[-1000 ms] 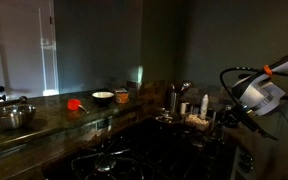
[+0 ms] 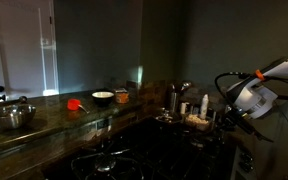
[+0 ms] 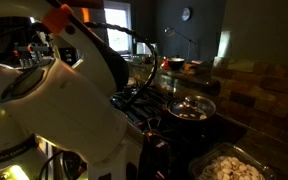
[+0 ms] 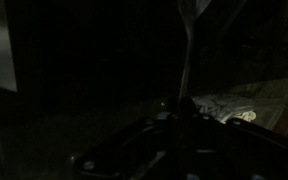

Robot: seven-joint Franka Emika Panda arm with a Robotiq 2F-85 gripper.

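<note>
In the wrist view my gripper is shut on the thin handle of a metal utensil. The handle runs up the picture, away from the fingers, to a wider pale end at the top edge. That end is partly cut off, so its exact shape is unclear. My arm reaches in from the right in the first exterior view; its gripper is lost in the dark there. In the second exterior view the white arm fills the left side and the gripper cannot be made out.
A lidded pan sits on the dark stove, near a tray of pale pieces. A metal bowl, a red cup, a white-topped pot and an orange pot stand on the left counter. A white bottle stands at the back.
The white arm at the right has shifted slightly lower and a little left. The counter and stove items look the same.
</note>
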